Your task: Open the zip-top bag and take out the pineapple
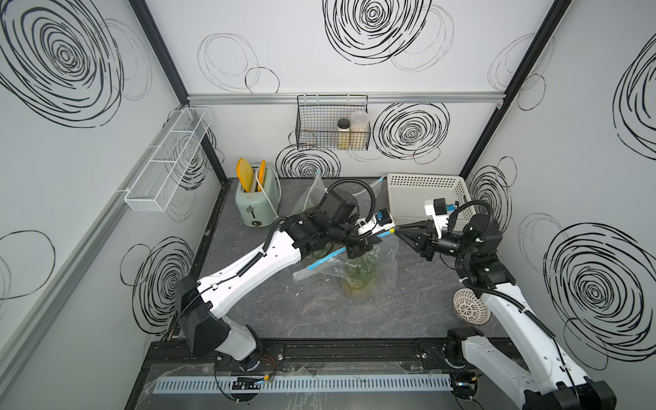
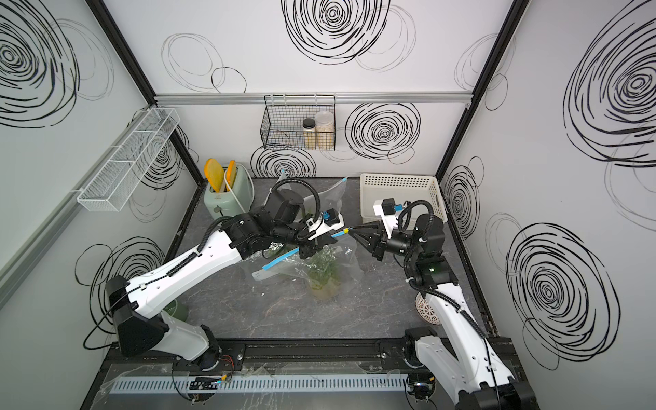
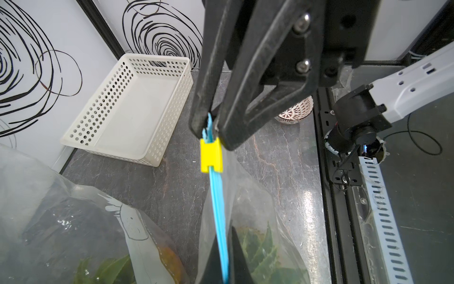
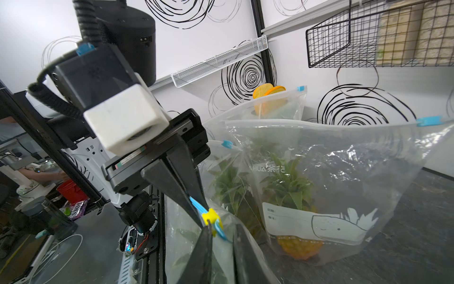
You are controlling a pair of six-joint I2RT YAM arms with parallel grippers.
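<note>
A clear zip top bag (image 1: 384,280) hangs from its blue zip strip (image 3: 218,203), and the green-leaved pineapple (image 3: 259,250) shows inside. My left gripper is shut on that strip, in the left wrist view. A yellow slider (image 3: 211,155) sits close to the strip's far end. Just beyond the slider, my right gripper has its fingers a small gap apart, with the strip's frayed blue tip between them. In the right wrist view the slider (image 4: 211,217) is just ahead of the right fingers. Most of the pineapple's body is hidden.
Another bagged pineapple (image 4: 286,187) stands behind, with more clear plastic near it. A white basket (image 1: 423,179) is at the back right, a green toaster (image 1: 253,210) at the back left. A round woven piece (image 1: 471,306) lies at right. A green round object stands at the front left of the counter, partly behind the left arm.
</note>
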